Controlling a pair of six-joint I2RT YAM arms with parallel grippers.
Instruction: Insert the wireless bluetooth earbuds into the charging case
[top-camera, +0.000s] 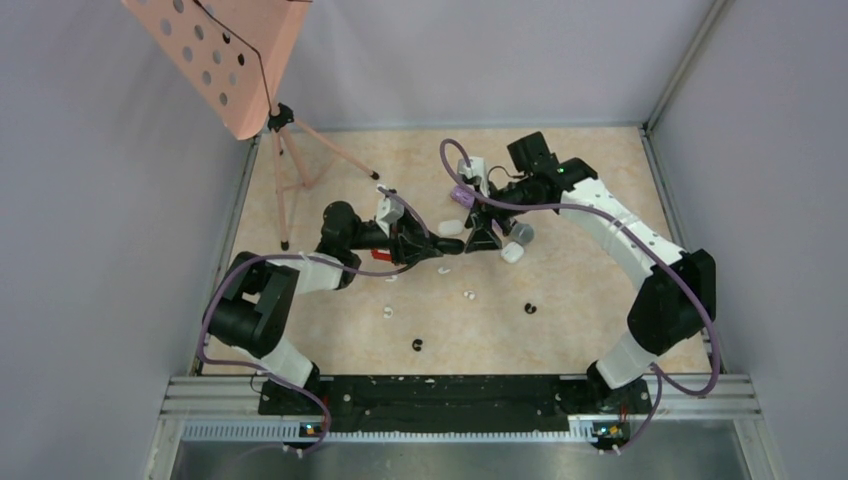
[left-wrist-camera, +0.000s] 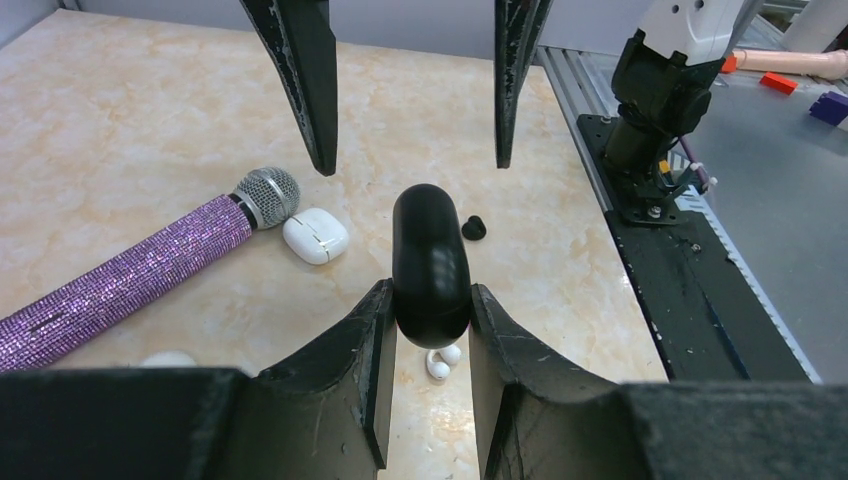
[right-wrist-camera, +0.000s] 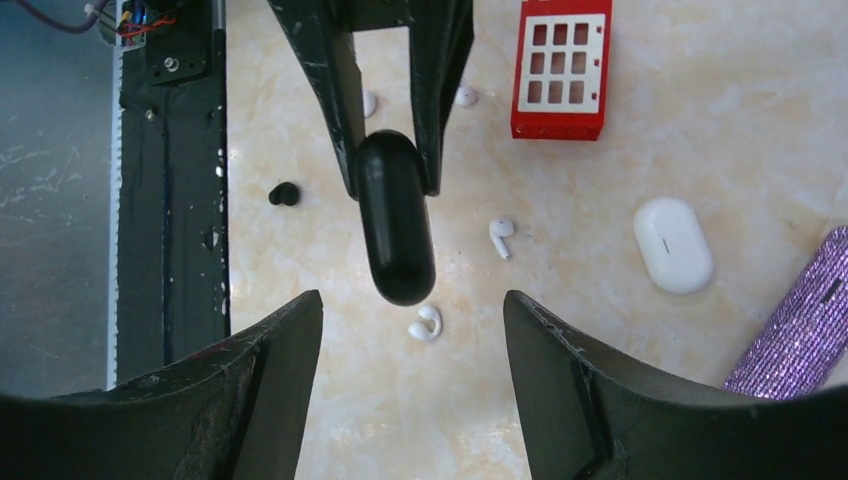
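Observation:
A glossy black capsule-shaped case is held level by my left gripper, shut on one end of it; the same case (right-wrist-camera: 397, 230) shows in the right wrist view. My right gripper stands open just beyond the case's free end, nothing between its fingers. Small white earbuds (left-wrist-camera: 440, 362) lie on the table below, as do black ones (right-wrist-camera: 285, 194). White cases (right-wrist-camera: 672, 245) rest nearby.
A purple microphone (left-wrist-camera: 130, 280) lies behind the cases. A red gridded box (right-wrist-camera: 560, 70) is near my left arm. A pink stand (top-camera: 295, 160) occupies the back left. The front of the table (top-camera: 470, 350) is mostly clear.

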